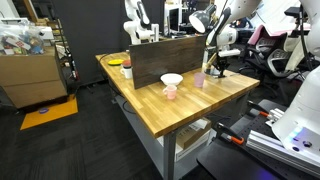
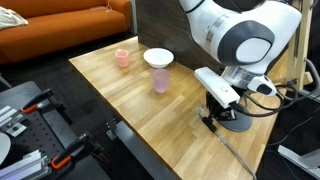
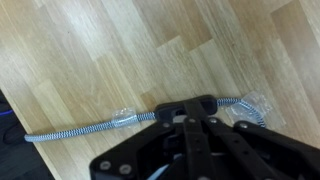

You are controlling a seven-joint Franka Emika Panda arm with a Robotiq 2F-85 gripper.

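Note:
A thin grey coiled cord (image 3: 75, 132) with clear pieces along it lies across the wooden table in the wrist view. My gripper is shut directly over the cord's middle, where there is a black piece on the cord. Whether the cord passes between its fingers or just beneath is hidden. From the second exterior view, the gripper (image 2: 207, 119) points down close to the tabletop, and the cord (image 2: 232, 150) runs from it toward the front edge. The first exterior view has the gripper (image 1: 215, 73) small at the table's far end.
A purple cup (image 2: 161, 80), a white bowl (image 2: 158, 57) and a pink cup (image 2: 122, 58) stand farther along the table. A dark panel (image 1: 170, 59) rises along one side. Bare wood (image 2: 125, 105) lies in front of the cups.

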